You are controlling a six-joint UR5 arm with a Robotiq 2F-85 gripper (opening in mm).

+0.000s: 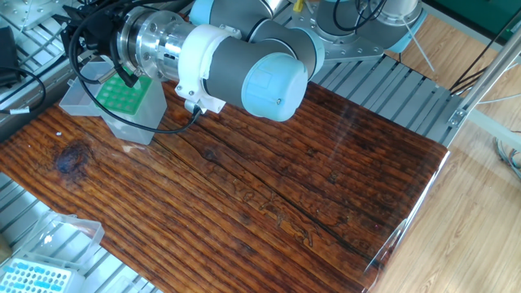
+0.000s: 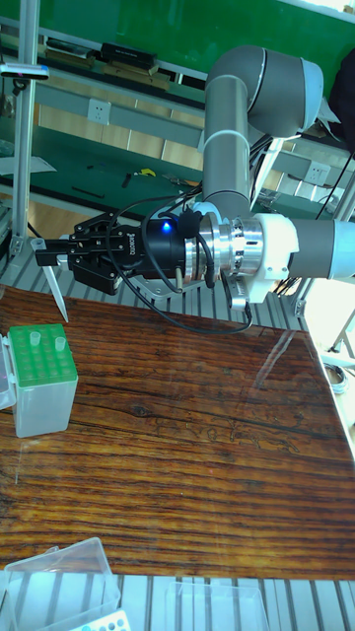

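In exterior view 3 my gripper (image 2: 48,252) is at the far left, pointing left above the table's back edge. A slim whitish pipette tip (image 2: 57,295) slants down from its fingers, and the fingers look shut on it. Below stands a box (image 2: 44,408) with frosted walls and a green perforated top (image 2: 44,358). A couple of pale tips (image 2: 35,338) stick up from that top. The held tip's lower end is above the box, apart from it. In exterior view 2 the arm's cable partly crosses the box (image 1: 146,122), and the fingertips are hard to make out.
The box's clear lid (image 1: 80,99) hangs open on its left side. Near the front left, a second clear open box (image 1: 69,236) holds a white rack with blue parts (image 1: 37,277). Most of the brown wooden board (image 1: 269,179) is bare.
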